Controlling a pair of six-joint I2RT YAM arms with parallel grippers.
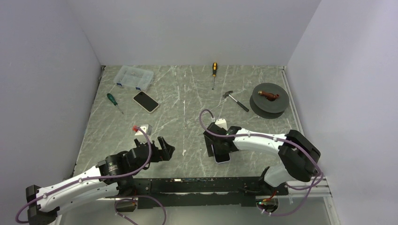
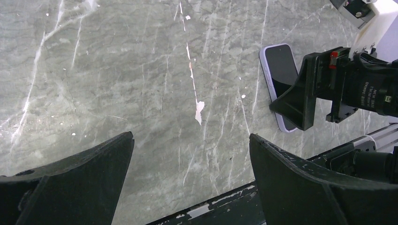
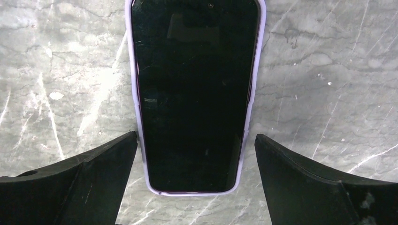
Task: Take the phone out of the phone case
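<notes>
Flat on the marbled table lies a dark-screened phone inside a thin lilac phone case; its far end runs out of the right wrist view. My right gripper is open above it, one finger to each side of the near part, with table showing between case and fingertips. In the top view the right gripper covers much of the phone. Off to the left, my left gripper stands open over bare table, nothing between its fingers. The left wrist view also shows the cased phone beyond the right gripper's finger.
A second phone lies at the back left, near a clear plastic box and a green screwdriver. Farther back are a yellow-black screwdriver, a hammer and a grey round stand. Mid-table is clear.
</notes>
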